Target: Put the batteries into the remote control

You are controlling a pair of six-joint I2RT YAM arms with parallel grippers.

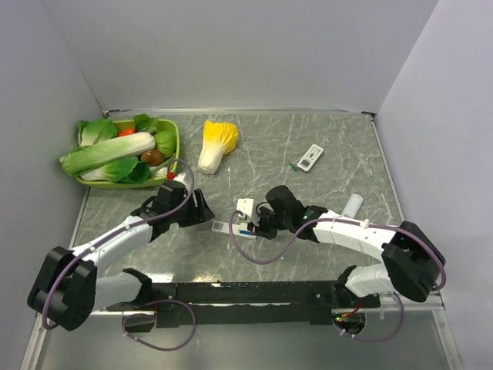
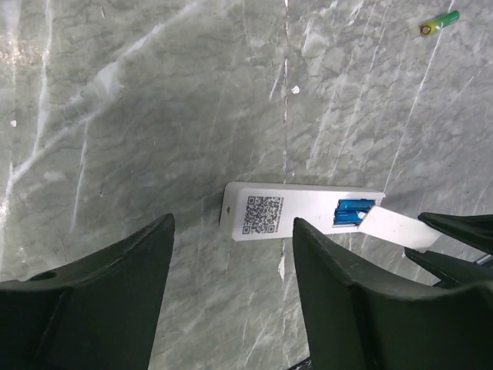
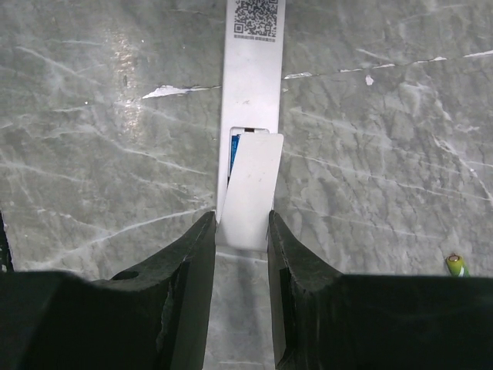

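Note:
The white remote (image 2: 308,204) lies face down with its battery bay (image 2: 350,213), blue batteries in it, partly uncovered. My right gripper holds the loose white cover (image 3: 251,181) by its end, slanted over the bay. My left gripper is part open and empty, above and left of the remote's QR-coded end. A small green battery lies on the table; its end also shows near my right fingers in the right wrist view.
A basket (image 1: 174,135) of vegetables is at the back left, a yellow cabbage (image 1: 218,142) beside it. Another remote (image 1: 310,157) and a white cylinder (image 1: 352,205) lie to the right. The grey table is otherwise clear.

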